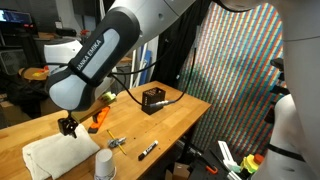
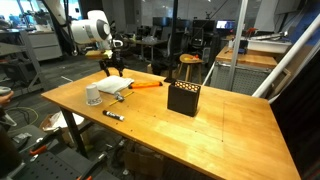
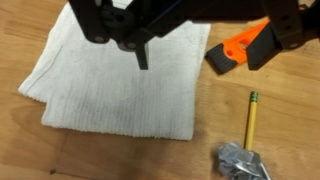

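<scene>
My gripper hangs open above the table, with nothing seen between its fingers. In exterior view 1 the gripper (image 1: 68,126) is over the far part of a white cloth (image 1: 58,157). That cloth (image 3: 120,105) lies mostly flat under the left finger in the wrist view, with a fold at its left side. Beside it, close to the right finger, is an orange tool (image 3: 238,45) with a dark end, partly hidden by the finger. A yellow pencil (image 3: 251,120) lies further right, by a crumpled silvery piece (image 3: 242,160).
A white cup (image 2: 93,97) stands near the cloth. A black open-topped box (image 2: 184,98) is on the other side of the orange tool. A dark marker-like object (image 2: 113,115) lies near the table's front edge. Much of the wooden table (image 2: 225,140) is clear.
</scene>
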